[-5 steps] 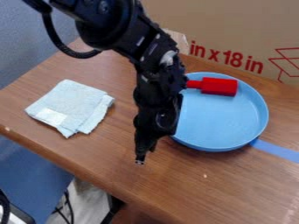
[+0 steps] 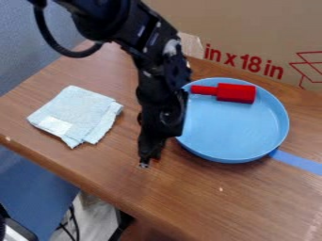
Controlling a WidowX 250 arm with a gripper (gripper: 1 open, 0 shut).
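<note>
My black gripper (image 2: 149, 155) points down at the wooden table, left of a light blue plate (image 2: 235, 132), with its fingertips near the table surface; whether it is open or shut is hard to make out. A red object (image 2: 233, 92), long with a narrower part, lies on the plate's back part. A folded pale cloth (image 2: 75, 115) lies on the table to the left of the gripper.
A cardboard box (image 2: 270, 38) stands behind the plate. A strip of blue tape (image 2: 302, 162) is right of the plate. The front of the table (image 2: 201, 202) is bare. Cables hang below the table's left edge.
My gripper has shifted slightly to the left and up in the view. The plate, red object and cloth look unmoved.
</note>
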